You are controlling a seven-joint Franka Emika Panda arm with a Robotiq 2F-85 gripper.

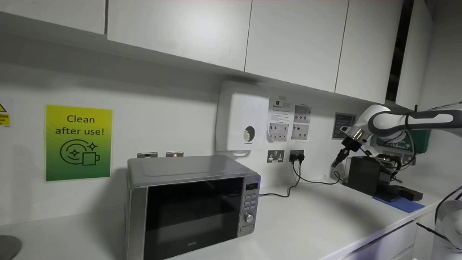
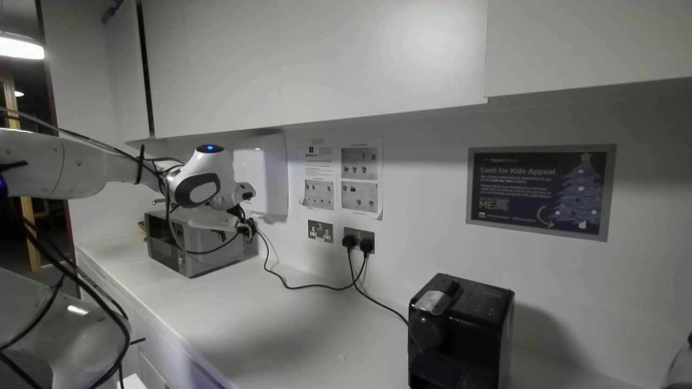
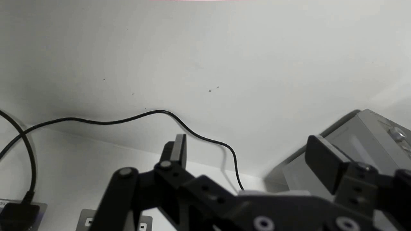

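Observation:
My gripper stands open in the wrist view, its two fingers wide apart with nothing held between them. Behind that gap, a thin black cable (image 3: 196, 134) runs over the white worktop. In exterior view 1 the gripper (image 1: 334, 164) points down and to the left, above the counter and in front of the black coffee machine (image 1: 362, 175). The silver microwave (image 1: 195, 212) has its door shut and sits well to the left of the arm. Part of that microwave (image 3: 348, 144) shows at the right of the wrist view.
Two plugs (image 2: 358, 242) fill a wall socket, their cables trailing along the back of the counter. White cupboards (image 2: 311, 65) hang overhead. A paper dispenser (image 1: 242, 117) is fixed to the wall. The counter (image 1: 303, 216) between microwave and coffee machine is largely clear.

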